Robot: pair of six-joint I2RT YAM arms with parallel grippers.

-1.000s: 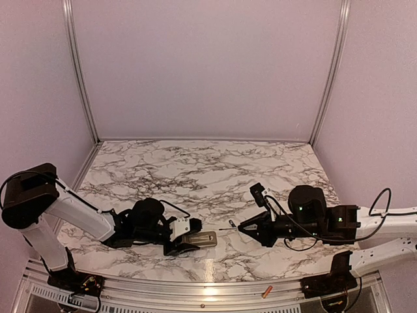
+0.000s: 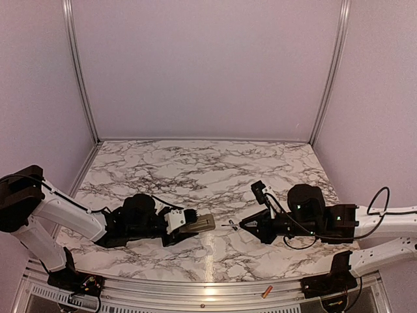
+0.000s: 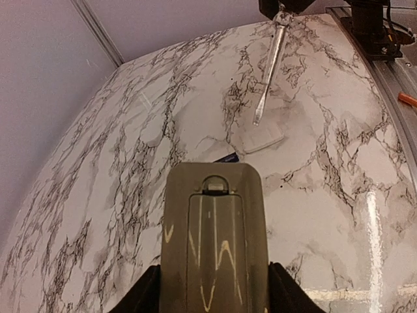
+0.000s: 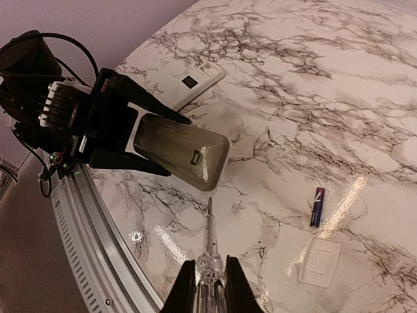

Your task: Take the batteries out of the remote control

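Held over the table in the left wrist view is a brownish-grey, rounded case with a long recess and small notch; my left gripper is shut on its sides. I cannot tell whether this is the remote's body. My right gripper is shut on a slim, clear, screwdriver-like tool, its tip pointing towards the case, close by in the right wrist view; contact cannot be told. A dark purple battery lies loose on the table.
Beside the battery lies a small whitish cover. A flat white device with a dark square rests behind the left gripper. Something small and orange sits on the front rail. The back of the marble table is clear.
My left gripper has carried the case away from the front edge and slightly left, and its tilt differs. The right gripper and tool have barely shifted.
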